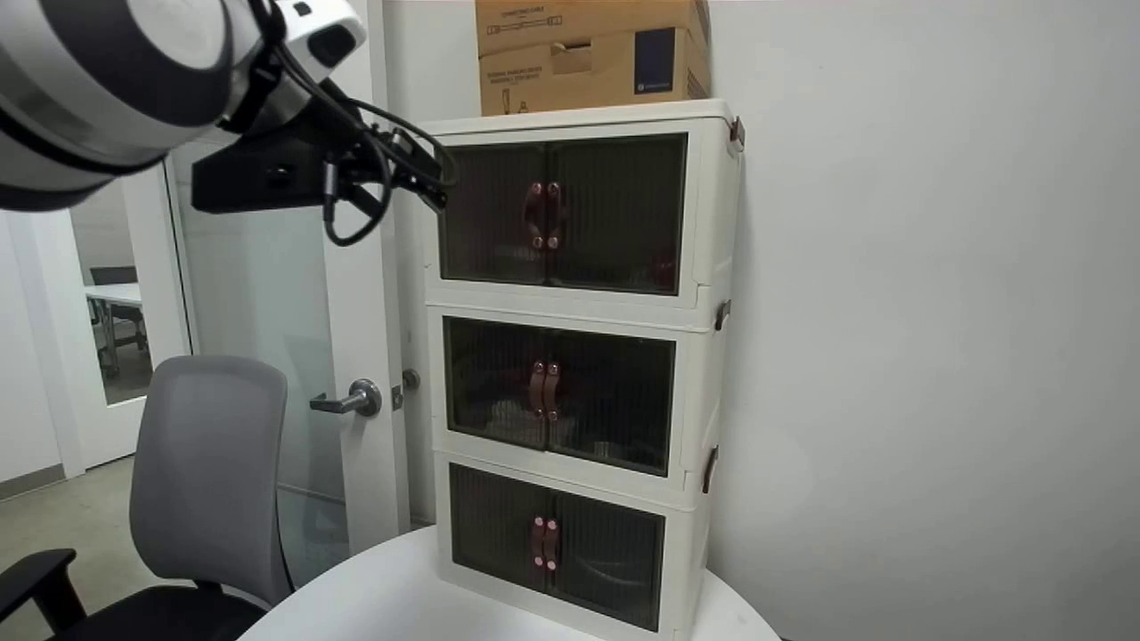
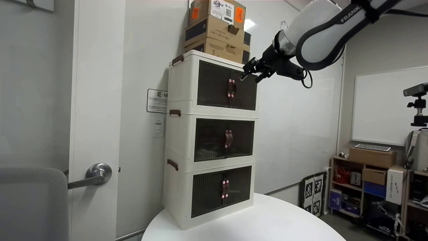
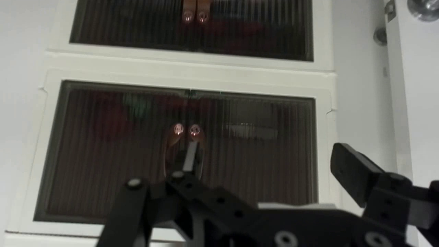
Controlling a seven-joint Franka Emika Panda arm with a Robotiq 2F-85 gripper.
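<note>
A white stacked cabinet [image 1: 572, 303] has three compartments, each with two dark ribbed doors, all shut. Paired brown handles [image 1: 542, 215] meet in the middle of the top compartment. My gripper [image 2: 249, 79] is open with nothing between its fingers, hanging in front of the top doors. In exterior view 1 its fingers are seen edge-on and are hard to make out. The wrist view looks upside down: one finger [image 3: 190, 156] overlaps the top handles, while the other finger [image 3: 349, 173] appears beyond the cabinet's side. Contact with the handles cannot be told.
Cardboard boxes [image 2: 218, 34] are stacked on the cabinet. It stands on a round white table [image 2: 281, 215], bare at the front. A glass door with a lever handle [image 1: 350, 400] and a grey chair [image 1: 208, 470] are on the left in exterior view 1.
</note>
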